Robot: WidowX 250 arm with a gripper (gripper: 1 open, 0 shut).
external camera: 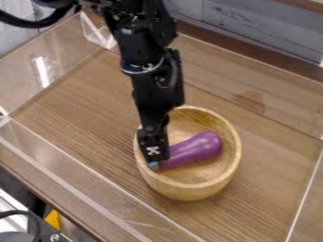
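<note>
The black gripper [153, 142] hangs open over the left part of a tan bowl [217, 180], its fingers pointing down. A purple eggplant toy [195, 149] with a small green-blue stem lies diagonally in the bowl, just right of the gripper's lower fingertips. Whether the fingers touch it cannot be told.
The wooden tabletop [70, 132] is clear around the bowl. A transparent object stands at the upper left. A white wall runs along the back. Dark cable and a small yellow object sit at the lower left corner.
</note>
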